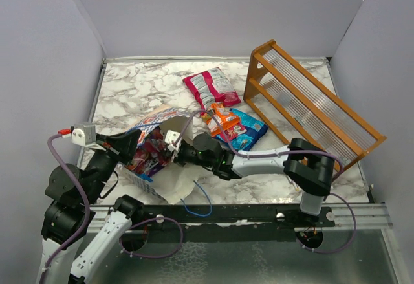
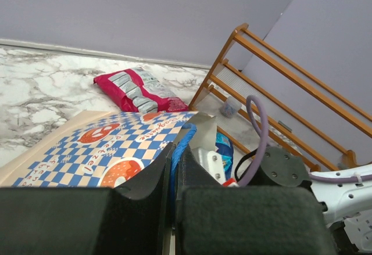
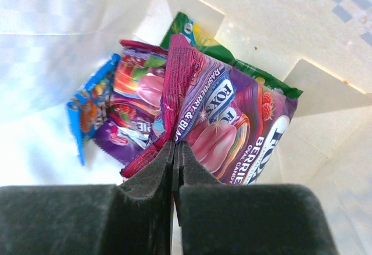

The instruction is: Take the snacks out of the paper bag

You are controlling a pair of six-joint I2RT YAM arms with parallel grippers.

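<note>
The paper bag [image 1: 181, 184], with blue-and-white checks, lies tipped on the table with its mouth toward the right. My left gripper is shut on the bag's blue handle [image 2: 185, 137] at the upper edge. At the bag's mouth, my right gripper is shut on the crinkled edge of a purple Fox's candy packet [image 3: 232, 128]. Behind that packet, inside the bag, lie another purple packet [image 3: 123, 115], a green packet [image 3: 200, 38] and a blue one [image 3: 87, 101]. The deeper part of the bag is hidden from above.
A pink bag [image 1: 211, 88], an orange packet [image 1: 222, 118] and a blue packet [image 1: 249, 131] lie on the marble table outside the bag. A tilted wooden rack [image 1: 310, 103] takes up the right side. Bare table shows at the back left.
</note>
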